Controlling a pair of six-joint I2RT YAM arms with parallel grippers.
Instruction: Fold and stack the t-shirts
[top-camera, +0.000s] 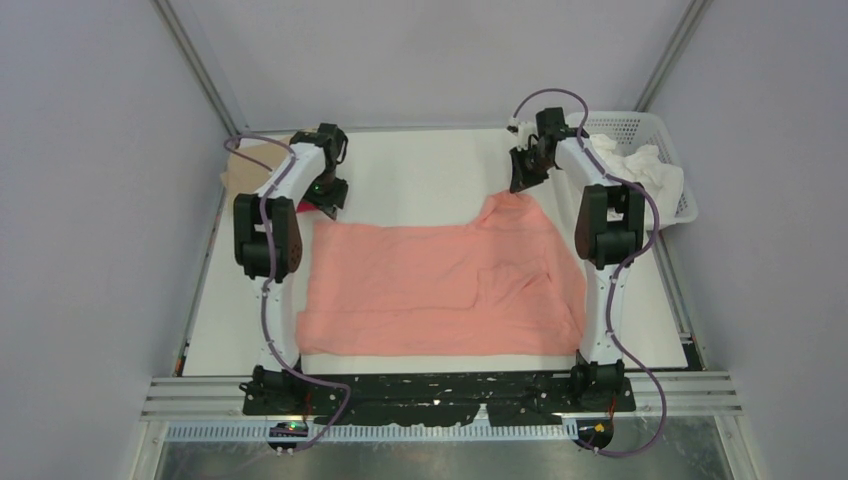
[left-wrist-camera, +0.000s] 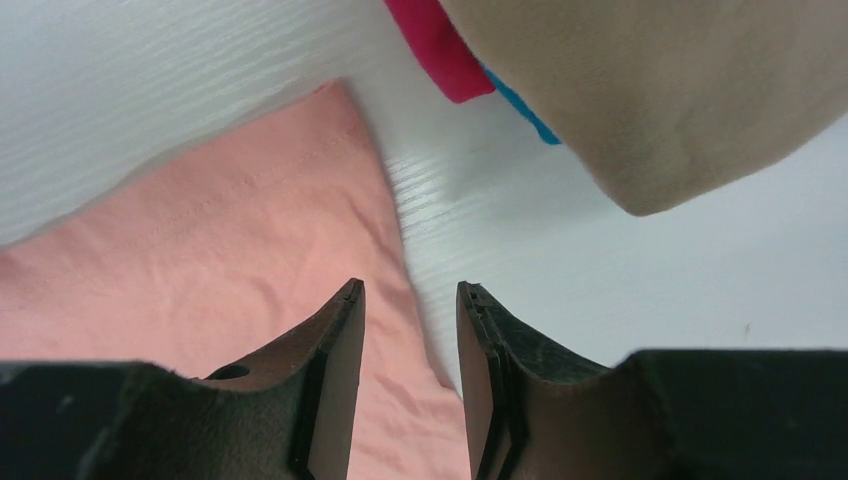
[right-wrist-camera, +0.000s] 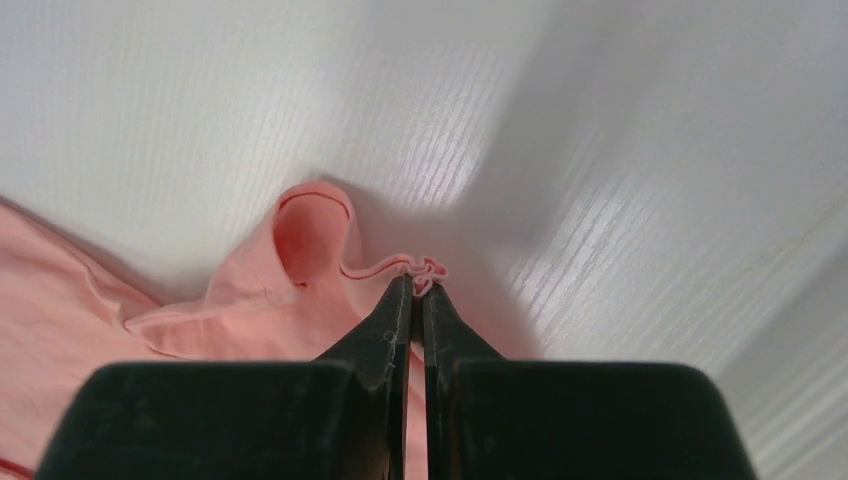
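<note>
A pink t-shirt (top-camera: 400, 270) lies spread over the middle of the white table, with a loose fold on its right part. Above its far left corner (left-wrist-camera: 335, 110), my left gripper stands part open, fingers apart, with no cloth pinched between them. At the far right, my right gripper is shut on the edge of the pink t-shirt (right-wrist-camera: 290, 240), which bunches up between the fingertips. Partly under the left arm is a stack of folded shirts (top-camera: 255, 168), tan on top, with red and blue edges showing in the left wrist view.
A white basket (top-camera: 655, 130) with crumpled white cloth (top-camera: 645, 175) stands at the back right, beside the right arm. Bare table (top-camera: 430, 175) shows behind the pink shirt between the arms.
</note>
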